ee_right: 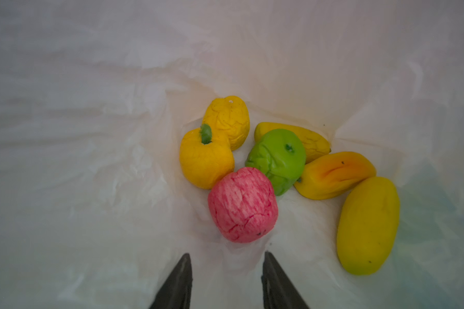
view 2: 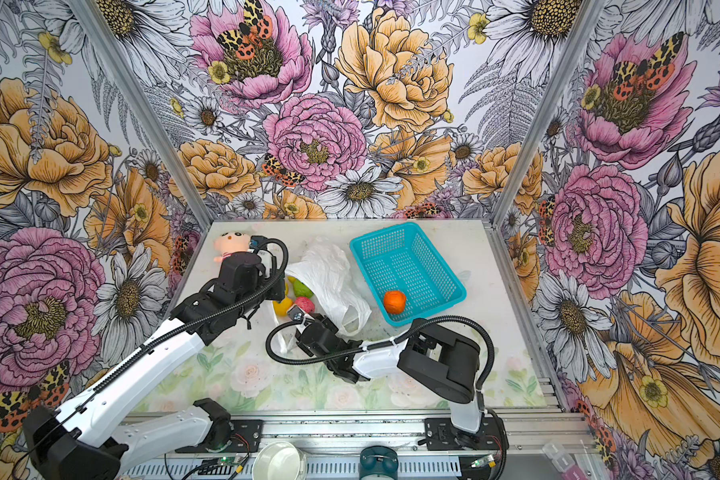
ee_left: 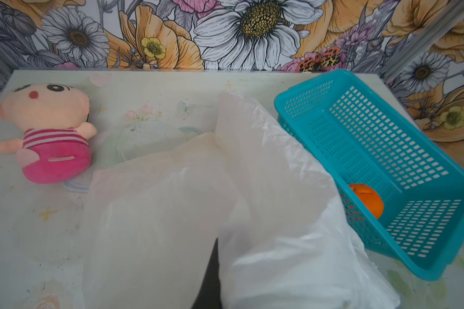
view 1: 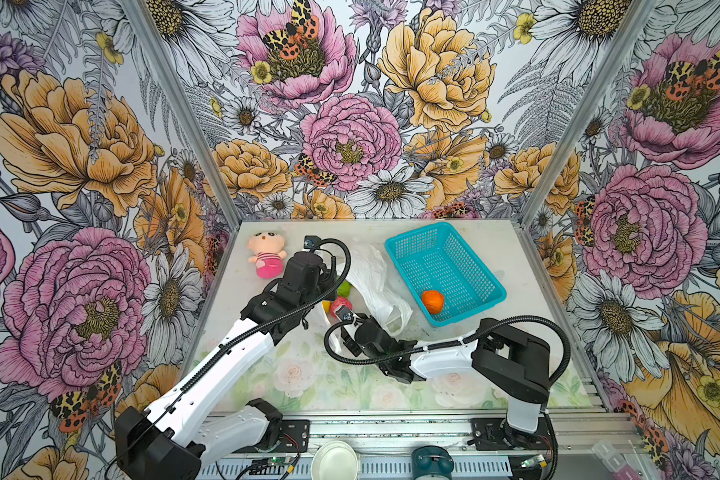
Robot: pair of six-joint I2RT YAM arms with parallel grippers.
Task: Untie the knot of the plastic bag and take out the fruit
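Observation:
The white plastic bag lies with its mouth spread in the middle of the table. Inside it, the right wrist view shows a red fruit, a green one, a mango-like one and several yellow ones. My right gripper stands part open in front of the red fruit, its fingers apart with nothing between them. On the bag's left side, my left gripper is shut against the white film; bag folds hide much of its fingers. An orange rests in the blue basket.
Right of the bag stands the basket, its near wall close to the plastic. A pink doll sits at the back left. Free table shows at the front left. Both arms reach in close to each other over the bag.

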